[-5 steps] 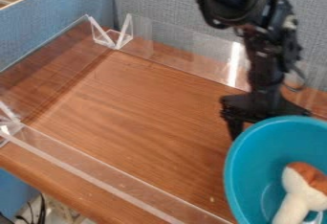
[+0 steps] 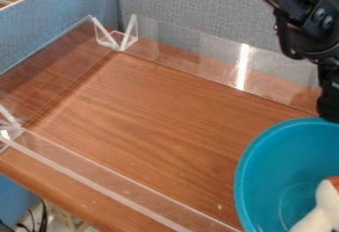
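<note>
The black arm (image 2: 303,28) reaches in from the top right, its lower end partly out of frame at the right edge, above the back rim of a teal bowl (image 2: 265,162). The gripper's fingers are not clear at this edge, so whether it is open or shut cannot be made out. Inside the bowl, at the right edge, lies a white object with a brown top (image 2: 318,211), partly cut off by the frame.
A wooden table (image 2: 139,117) fills the middle, clear of objects, bordered by transparent walls with white corner brackets (image 2: 117,36). Blue-grey padded panels stand behind and at the left, with cables at the lower left.
The arm has moved up and to the right, away from the bowl's left-back side toward the frame edge. The white and brown object now sits slightly lower and further right.
</note>
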